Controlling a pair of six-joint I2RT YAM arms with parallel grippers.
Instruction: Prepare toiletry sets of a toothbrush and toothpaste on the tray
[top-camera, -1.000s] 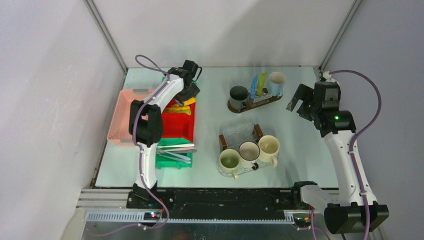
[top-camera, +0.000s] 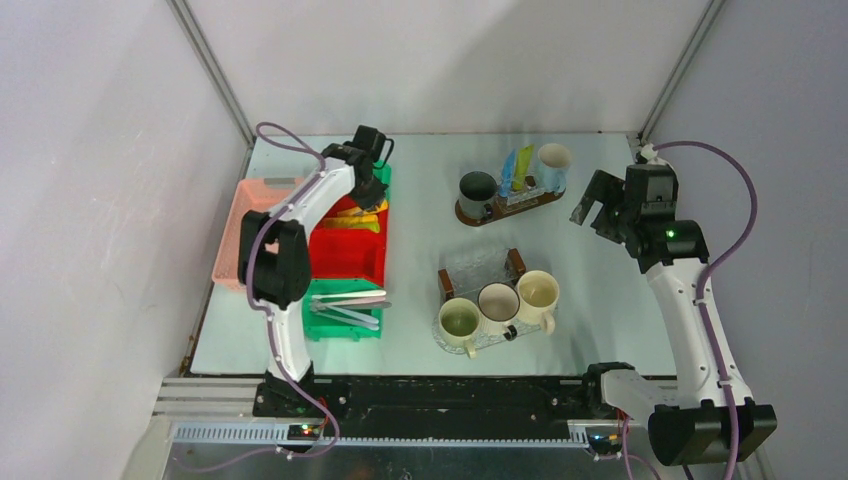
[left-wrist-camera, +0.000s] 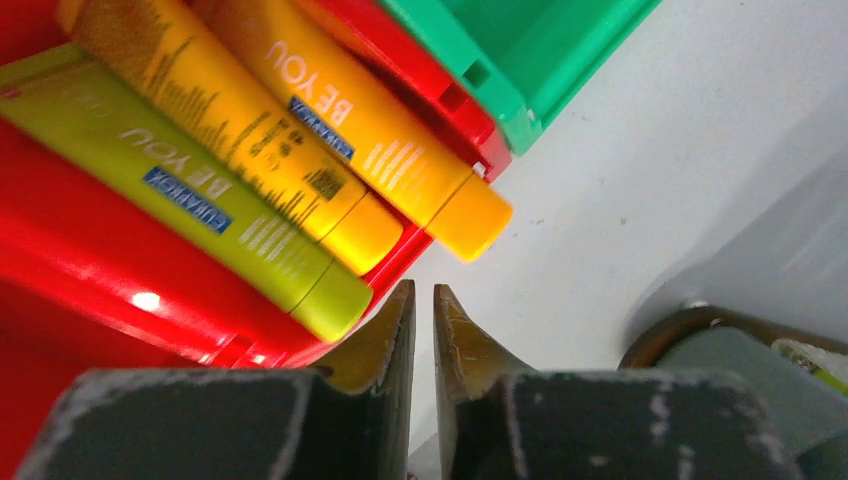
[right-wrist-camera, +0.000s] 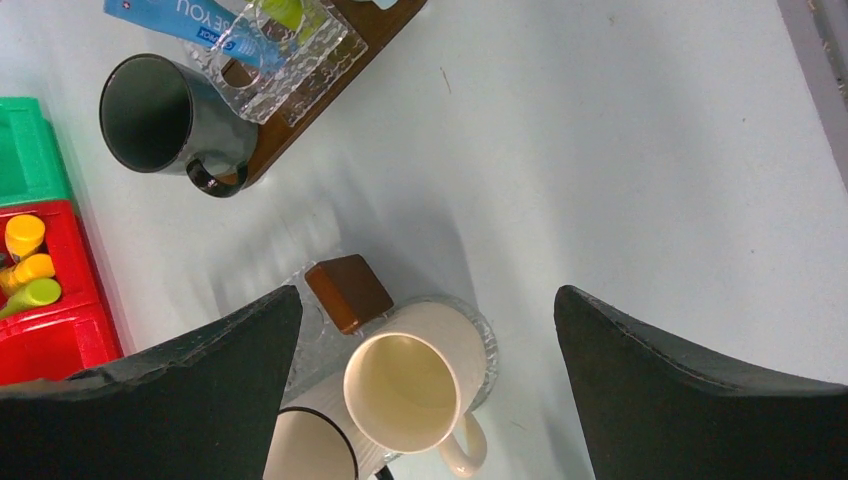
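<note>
Two orange tubes and a green toothpaste tube (left-wrist-camera: 200, 200) lie side by side in the red bin (top-camera: 347, 255), caps toward its right edge. My left gripper is over that edge, just beyond the caps. Its fingers stand almost together, and bare table shows in the narrow gap. Toothbrush-like handles (top-camera: 350, 305) rest in the front green bin (top-camera: 340, 331). My right gripper hangs open and empty at the right. At the back, a brown-based tray (top-camera: 535, 201) bears a dark mug (right-wrist-camera: 150, 115), a blue tube (right-wrist-camera: 190, 18), a green tube and a light-blue mug (top-camera: 553, 165).
Several mugs (top-camera: 538, 293) sit on a clear stand with brown blocks (top-camera: 515, 263) at front centre. A pink basket (top-camera: 228, 250) stands left of the bins. Open table lies between the bins and the stands, and to the right.
The left arm has shifted slightly left over the last second. The bins and pink basket have also slid a little left. The right arm is practically still.
</note>
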